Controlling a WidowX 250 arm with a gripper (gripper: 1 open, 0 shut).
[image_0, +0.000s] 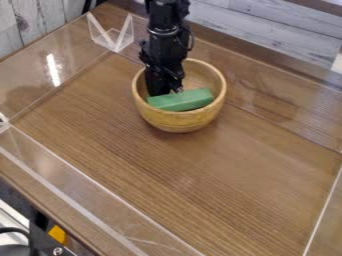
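A wooden bowl (181, 118) sits on the table toward the upper middle, holding a green block (189, 99) in its front right part. My black gripper (160, 86) reaches down from the top of the view into the left side of the bowl, just behind and left of the block. Its fingertips are partly hidden by the bowl and block; nothing clearly shows between them.
The wooden table (187, 190) is clear in front and to the right. A white clear-plastic piece (112, 38) stands at the back left, and white wall panels border the back.
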